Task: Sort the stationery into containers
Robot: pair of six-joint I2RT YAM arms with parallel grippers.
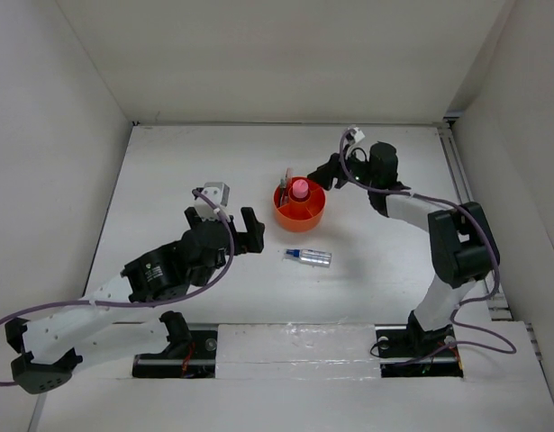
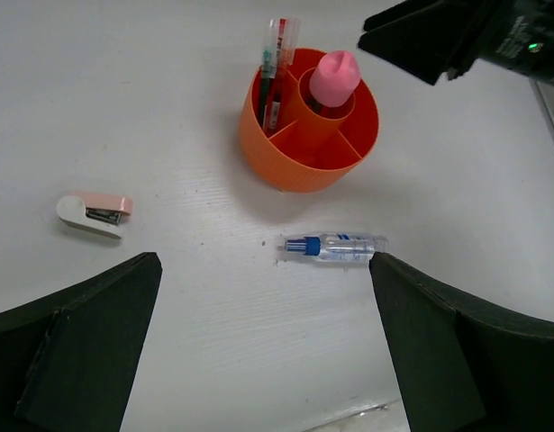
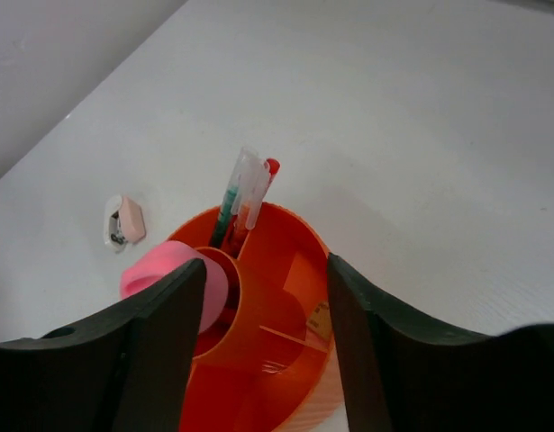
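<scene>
An orange round organizer with compartments stands mid-table. Several pens lean upright in one compartment, and a pink object sits in the central ring. Low in another compartment lies a small tan block, partly cut off by my right finger. My right gripper is open above the organizer, nothing between its fingers. In the left wrist view, my left gripper stands wide open and empty. Beyond it are a clear bottle with a blue cap and a pink-and-white stapler, both lying on the table.
The white table is bare behind the organizer. In the left wrist view, the right arm reaches in beside the organizer. A transparent sheet covers the front edge.
</scene>
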